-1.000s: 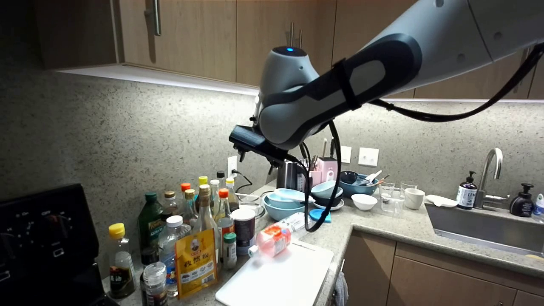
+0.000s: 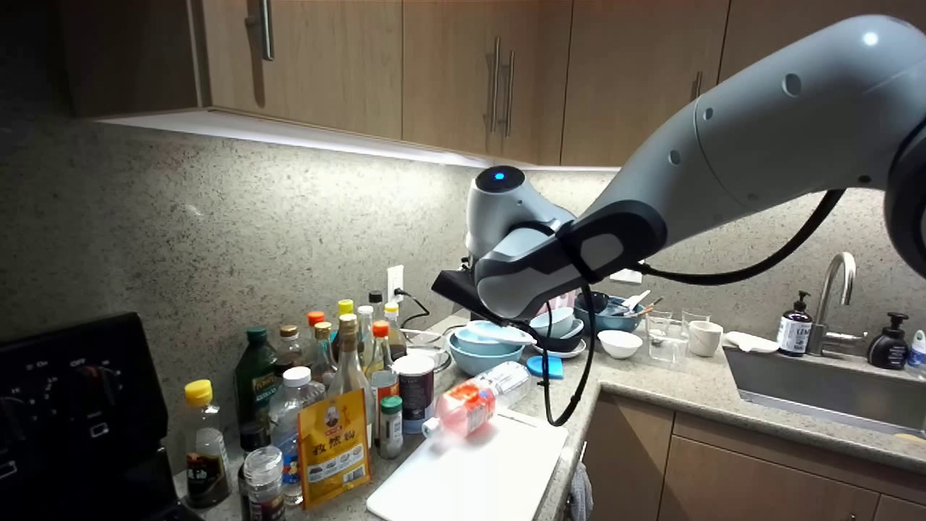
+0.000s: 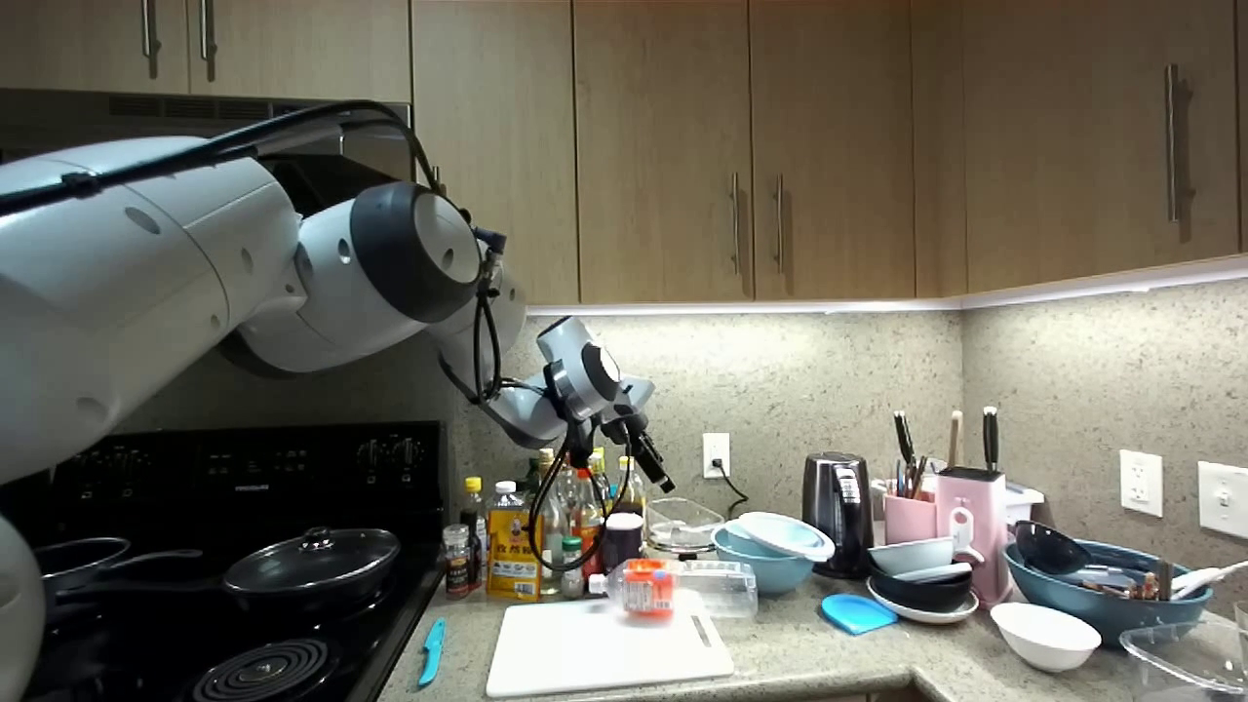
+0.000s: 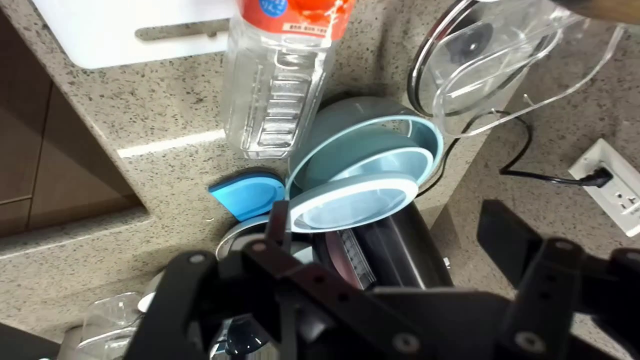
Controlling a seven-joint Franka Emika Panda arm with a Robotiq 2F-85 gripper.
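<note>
My gripper is open, its two dark fingers wide apart and nothing held between them. In the wrist view, a stack of blue bowls (image 4: 366, 129) with a pale oval dish on its rim shows between and beyond the fingers, and a black kettle (image 4: 408, 246) lies lower down. A clear bottle with a red label (image 4: 282, 90) rests on its side, partly over the white cutting board (image 3: 573, 655). Seen from the second exterior camera, the gripper (image 3: 664, 478) hangs above the bottle, clear of the counter. The first exterior view hides the fingers behind the wrist.
Several sauce bottles (image 2: 347, 365) crowd the wall left of the board. A blue scraper (image 4: 249, 195) lies near the bowls. The stove (image 3: 222, 562) is at the left and the sink (image 2: 825, 382) at the right. Wooden cabinets (image 3: 667, 152) hang overhead.
In the first exterior view the arm has come down and its wrist has shifted to the right, now covering the kettle and part of the pink holder. The objects on the counter have not moved.
</note>
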